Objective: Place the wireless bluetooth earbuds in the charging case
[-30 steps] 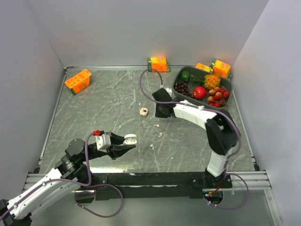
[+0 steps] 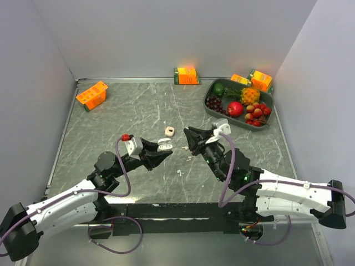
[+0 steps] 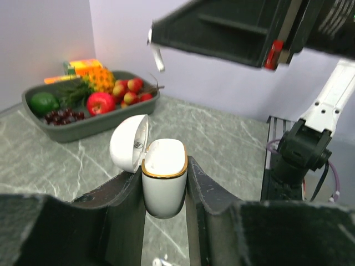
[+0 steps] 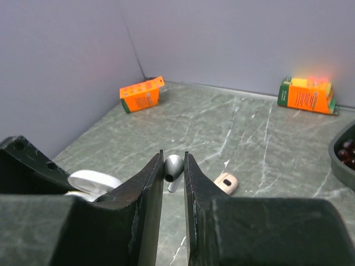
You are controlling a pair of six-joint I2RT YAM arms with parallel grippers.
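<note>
My left gripper [image 2: 159, 155] is shut on the white charging case [image 3: 163, 180], held upright with its lid [image 3: 125, 147] flipped open. My right gripper [image 2: 189, 136] is shut on a small white earbud, raised just right of and behind the case in the top view; in the left wrist view the earbud [image 3: 158, 58] hangs above the case, apart from it. Small white pieces [image 2: 185, 148] lie on the marble table below, along with a beige rounded object [image 2: 170, 131].
A grey bin of fruit [image 2: 208, 111] stands at the back right. Orange boxes [image 2: 187, 76] stand along the back wall, and an orange crate [image 2: 92, 96] at the back left. The table's centre is mostly open.
My left gripper has moved up and right with the case. My right gripper has swung round from beside the bin toward the front and now points left at the case, with the earbud in it.
</note>
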